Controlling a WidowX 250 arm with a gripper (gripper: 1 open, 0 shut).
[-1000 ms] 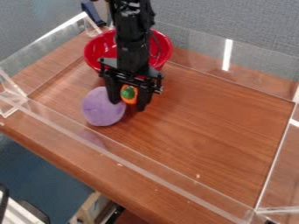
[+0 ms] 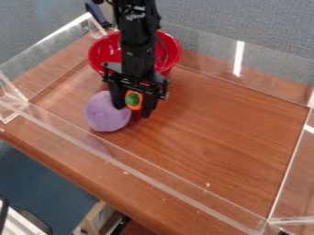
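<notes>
The black gripper (image 2: pixel 135 97) reaches down to the left of the table's middle, its fingers around a small orange and green object (image 2: pixel 132 99). Whether they are closed on it is hard to tell. A purple round piece (image 2: pixel 105 114) lies just left of and below the fingers. Behind the arm sits a red bowl (image 2: pixel 166 51), partly hidden by it.
Clear low walls (image 2: pixel 238 59) edge the wooden table (image 2: pixel 215 147). The right and front parts of the tabletop are free. A blue object (image 2: pixel 97 13) lies outside at the top left.
The gripper has shifted very slightly around the small object; otherwise little differs.
</notes>
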